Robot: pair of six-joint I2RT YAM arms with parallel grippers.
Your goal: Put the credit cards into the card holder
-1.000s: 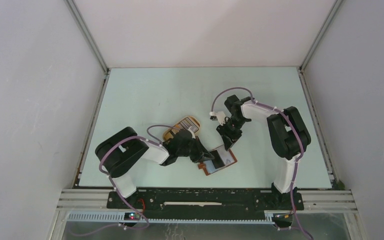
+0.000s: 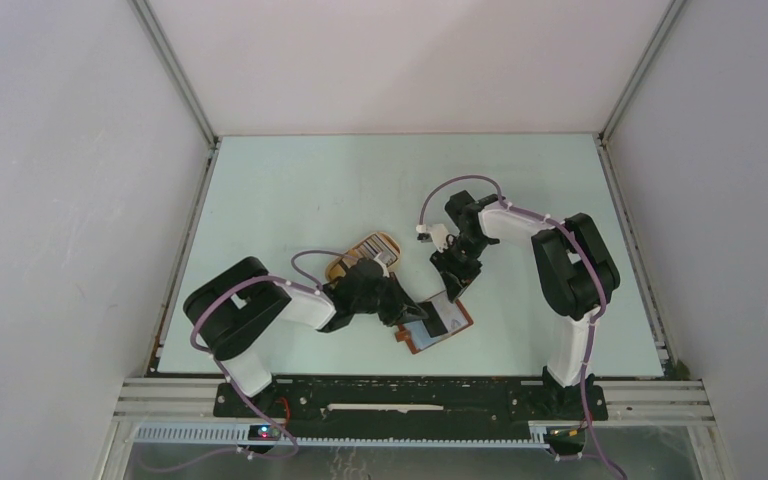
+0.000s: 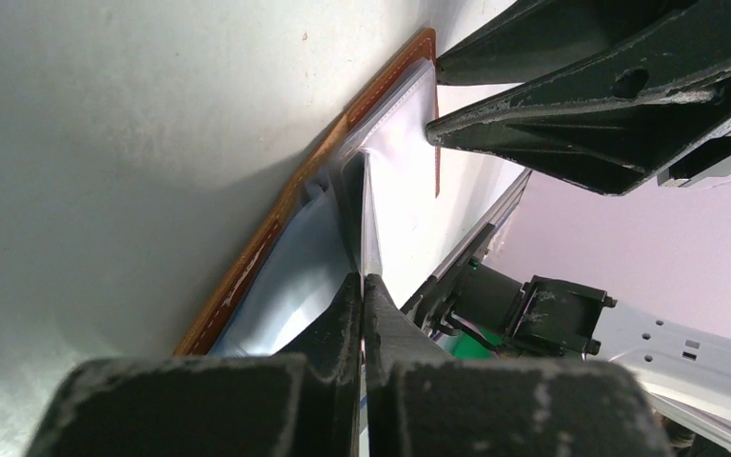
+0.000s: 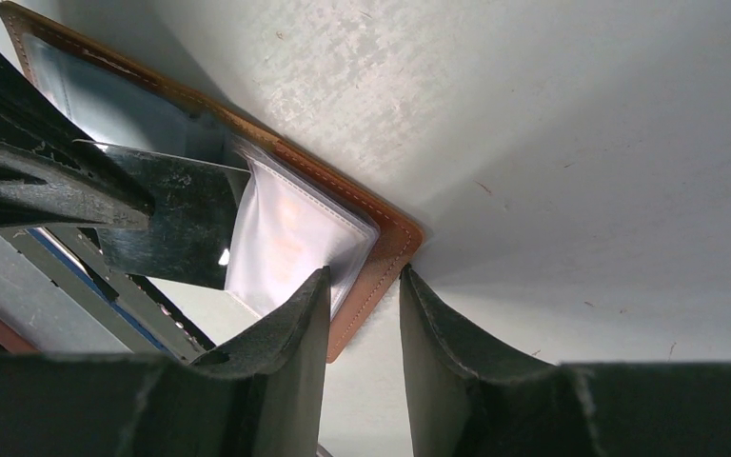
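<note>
The brown card holder [image 2: 458,328] lies open and slanted near the table's front, its clear pockets facing up. A thin black card [image 4: 176,224] is pinched at one end by my left gripper, which is shut on it. The card's other end meets the mouth of the whitish clear pocket [image 4: 295,228]; how far it sits inside is hard to tell. My right gripper is closed down on the holder's corner, one finger on each side of the brown edge, partway shut.
A tan tray [image 2: 392,246] with several cards stands behind the left gripper, partly hidden by that arm. Both arms crowd the holder from either side. The far part of the table [image 2: 310,175] is clear.
Very little differs. The right gripper and the holder have shifted a touch to the left; the left gripper stays at the black card.
</note>
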